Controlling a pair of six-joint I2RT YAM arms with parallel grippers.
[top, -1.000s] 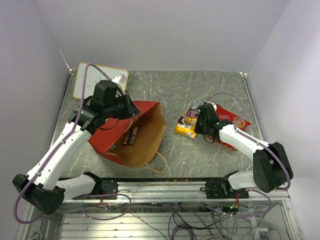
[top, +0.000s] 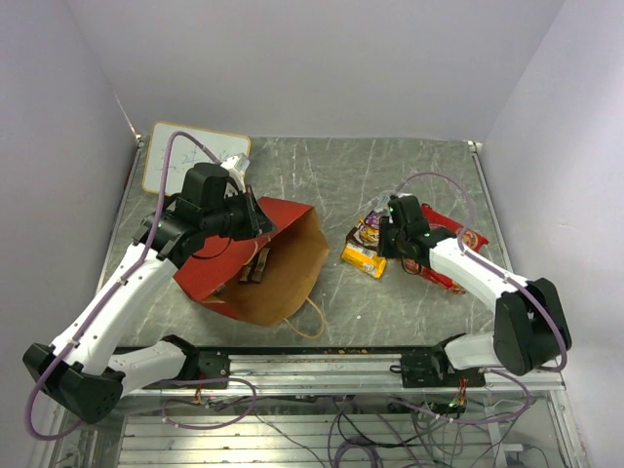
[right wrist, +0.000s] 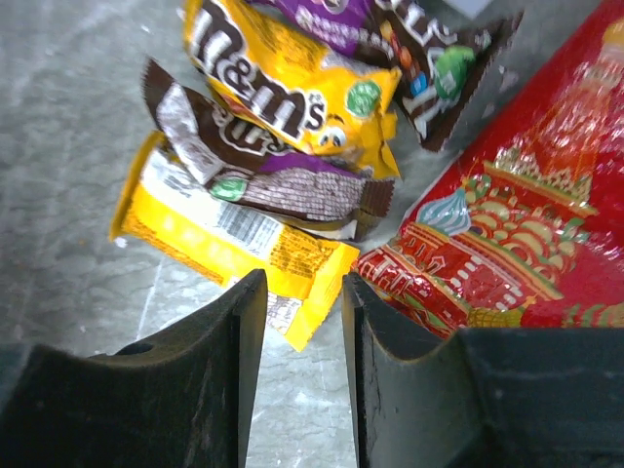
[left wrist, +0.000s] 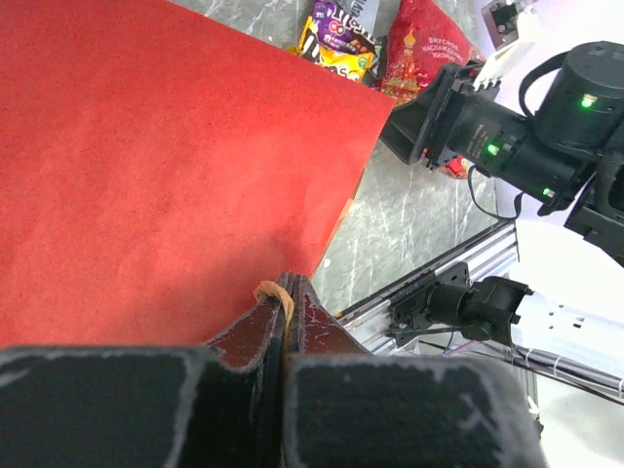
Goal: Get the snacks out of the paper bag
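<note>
The paper bag, red outside (top: 224,265) and tan inside, lies on its side at the left, its mouth facing right. My left gripper is shut on the bag's twisted cord handle (left wrist: 277,292). Inside the bag, small brown pieces (top: 255,265) show, too small to identify. My right gripper stands part open over the snacks, nothing held between its fingers. Beneath it lies a yellow packet (right wrist: 185,226), overlapped by a brown m&m's pack (right wrist: 263,177). A yellow m&m's pack (right wrist: 292,97) and a red snack bag (right wrist: 526,214) lie close by.
A whiteboard (top: 190,156) lies at the back left. Open grey table (top: 322,175) stretches behind the bag and snacks, with a clear strip in front of the yellow packet. The table's front edge (top: 322,349) runs close to the bag.
My left gripper and the bag have shifted slightly toward the front. The right gripper has moved a little within the snack area; the snacks look much the same.
</note>
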